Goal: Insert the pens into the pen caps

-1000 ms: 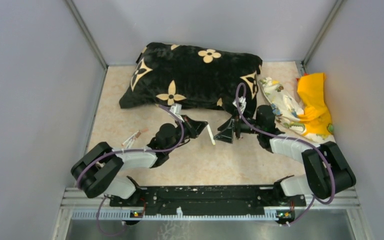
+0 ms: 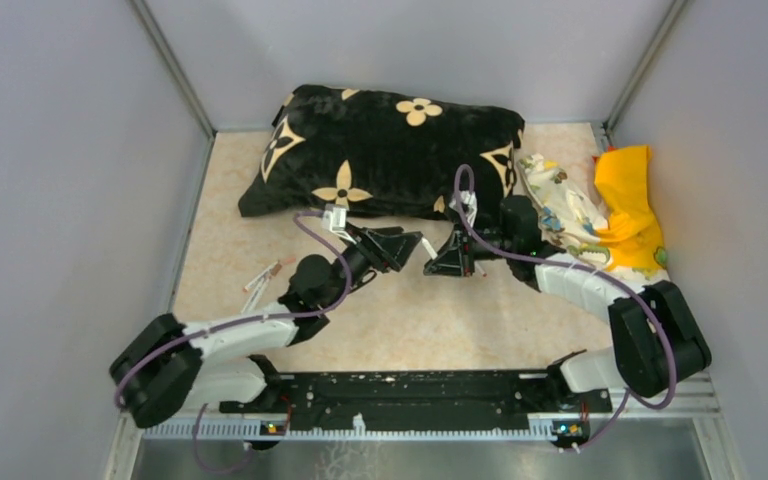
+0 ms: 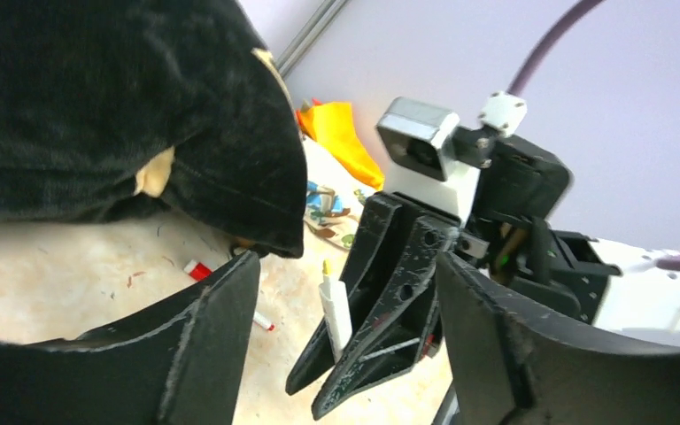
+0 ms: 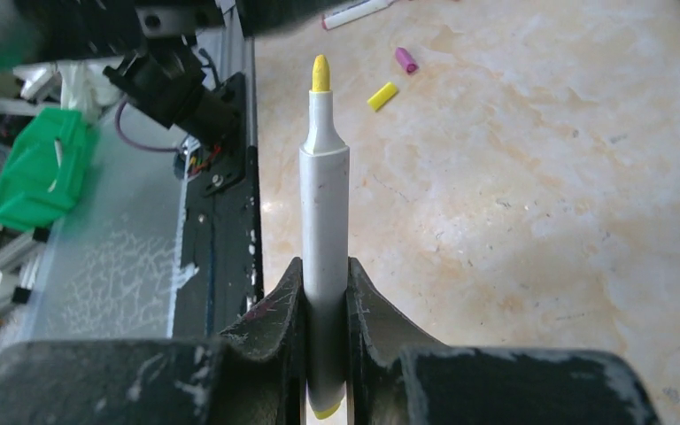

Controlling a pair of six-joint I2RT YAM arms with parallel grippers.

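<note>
My right gripper is shut on a white pen (image 4: 326,195), whose bare yellow tip points up and away from the fingers. The same pen (image 3: 336,312) shows in the left wrist view, sticking out of the right fingers. My left gripper stands part open, its fingers spread wide with nothing between them, a short way from the pen. On the table lie a loose yellow cap (image 4: 382,96) and a pink cap (image 4: 405,60), near each other. A white pen with a red end (image 3: 199,270) lies on the table behind the right gripper.
Several white pens (image 2: 257,287) lie at the table's left side. A large dark pillow (image 2: 390,150) fills the back, with a patterned cloth (image 2: 560,210) and a yellow bag (image 2: 628,205) at the right. The front middle of the table (image 2: 410,335) is clear.
A second ago the left gripper held the pen between the two arms. Now the right gripper has it, and the left has opened and drawn back to the left.
</note>
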